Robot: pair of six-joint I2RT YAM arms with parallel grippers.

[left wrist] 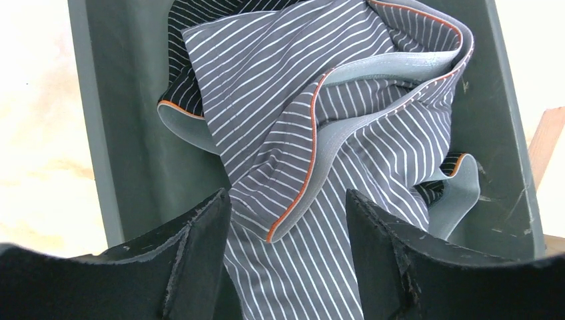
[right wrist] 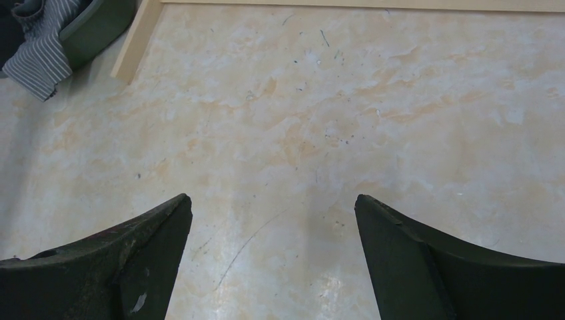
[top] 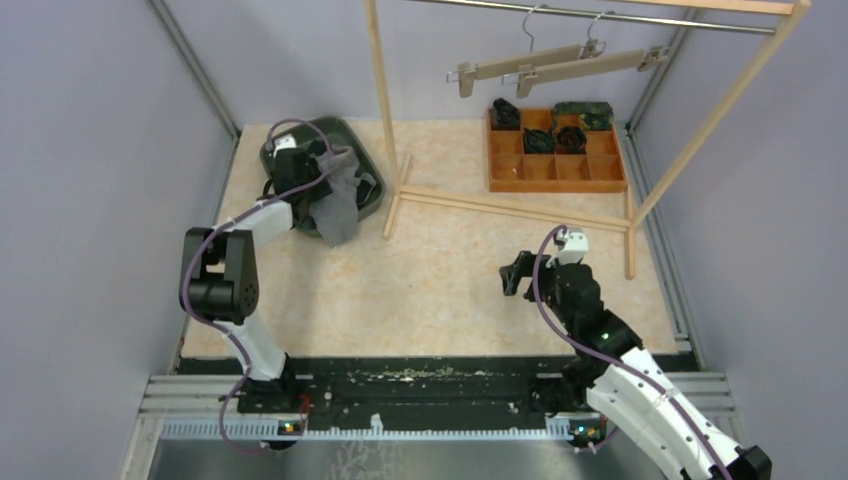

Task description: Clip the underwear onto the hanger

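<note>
Grey striped underwear (left wrist: 286, 147) with orange-edged trim lies crumpled in a dark green bin (top: 368, 210) at the back left, part of it draped over the rim in the top view. My left gripper hangs over it, open, fingertips either side of a folded edge. Two wooden clip hangers (top: 575, 72) hang on the rack's metal rail. My right gripper (top: 517, 273) stands open above bare table at the right, nothing between its fingers.
An orange compartment box (top: 550, 172) with dark bundles stands at the back. The wooden rack's base bars (top: 500, 205) cross the table. The middle foreground of the table (top: 410, 290) is clear.
</note>
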